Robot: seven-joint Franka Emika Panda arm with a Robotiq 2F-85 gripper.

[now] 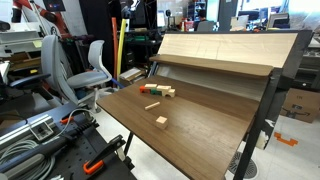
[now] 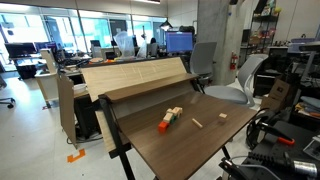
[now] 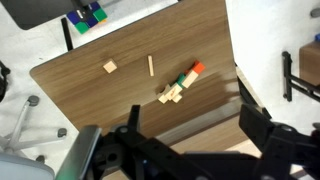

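Note:
My gripper reaches into the wrist view from the bottom, its two dark fingers wide apart with nothing held. Beyond and below it lies the brown table (image 3: 80, 88). A pale square block (image 3: 109, 66) sits apart on the table, and a thin wooden stick (image 3: 151, 65) lies near the middle. Close by is a small cluster: a red and green piece (image 3: 190, 74) touching or nearly touching light wooden pieces (image 3: 170, 93). The same things show in exterior view 1 as block (image 1: 161, 122), stick (image 1: 152, 106) and cluster (image 1: 157, 90).
A raised wooden shelf (image 1: 215, 66) with a slanted panel runs along one long side of the table. A blue and green object (image 3: 90, 18) lies off the table's edge in the wrist view. Much of the tabletop is bare.

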